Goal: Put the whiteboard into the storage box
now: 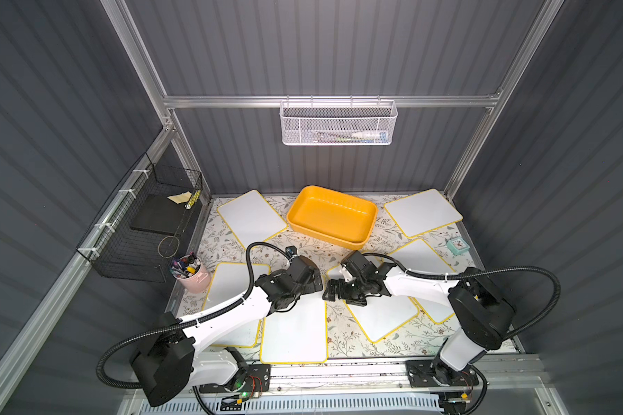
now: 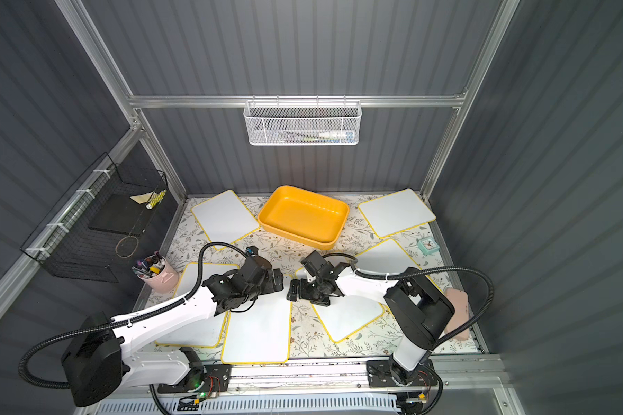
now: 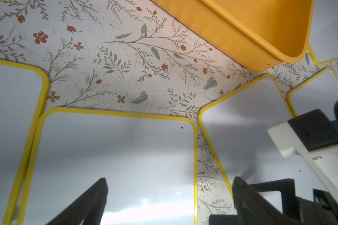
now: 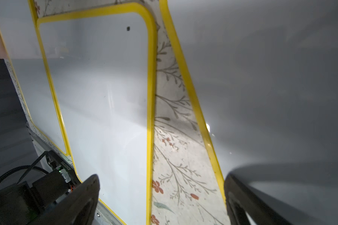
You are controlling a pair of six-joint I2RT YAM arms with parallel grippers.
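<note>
Several white whiteboards with yellow edges lie flat on the table, among them a front-middle board (image 1: 294, 339), a right-middle board (image 1: 384, 318), and one at the back left (image 1: 251, 215). The storage box is an orange tray (image 1: 333, 214) at the back centre, empty inside. My left gripper is open above the front-middle board, nothing between its fingers. Close by on its right, my right gripper also stands open and empty, over the strip of table between two boards. Both arms partly cover the boards in the top views.
Another board (image 1: 422, 211) lies at the back right. A pink pen cup (image 1: 195, 278) stands at the left edge, a small teal clock (image 2: 427, 245) at the right. A black wire basket (image 1: 152, 214) hangs left, a white mesh basket (image 1: 339, 124) on the back wall.
</note>
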